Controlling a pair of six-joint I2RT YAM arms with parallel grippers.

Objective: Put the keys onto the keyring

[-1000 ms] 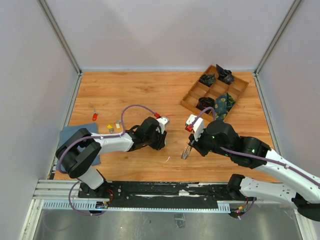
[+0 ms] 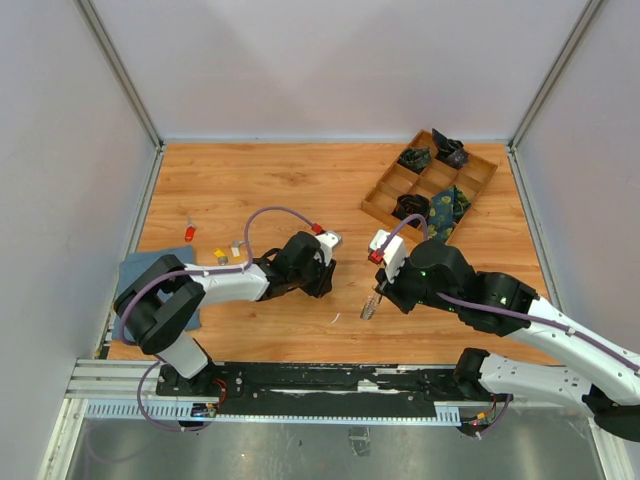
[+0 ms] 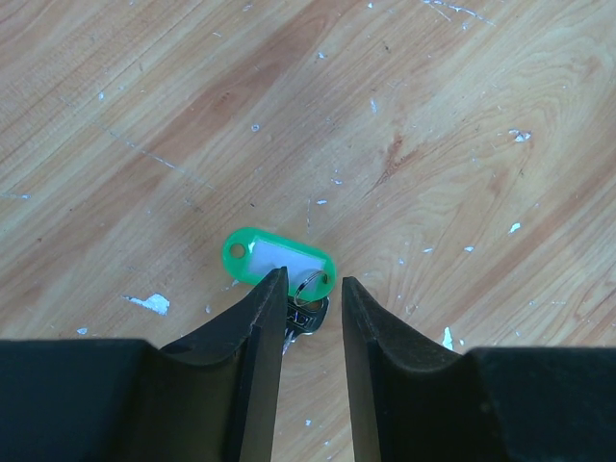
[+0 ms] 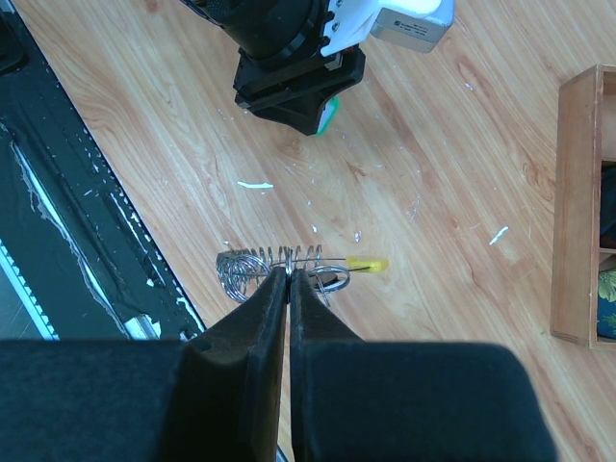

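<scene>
On the bare wood, under my left gripper, lies a green key tag (image 3: 252, 273) with a white label and a small ring (image 3: 308, 286); a dark-headed key (image 3: 315, 316) shows between the finger ends. The left fingers stand open around the ring and the tag's end. In the right wrist view, my right gripper is shut, its tips at a silvery bunch of coiled wire rings (image 4: 236, 268), the keyring, with a yellow tag (image 4: 366, 263) sticking out to the right. From above, these rings (image 2: 370, 307) hang below the right gripper (image 2: 381, 290).
A wooden compartment box (image 2: 385, 190) with dark bundles stands at the back right. At the far left are a red tag (image 2: 190, 232), small yellow pieces (image 2: 221, 256) and a blue cloth (image 2: 135, 265). Bare table lies between the two grippers.
The hanging rings and right gripper have shifted very slightly. The left arm is nearly still, its gripper moved a hair to the right.
</scene>
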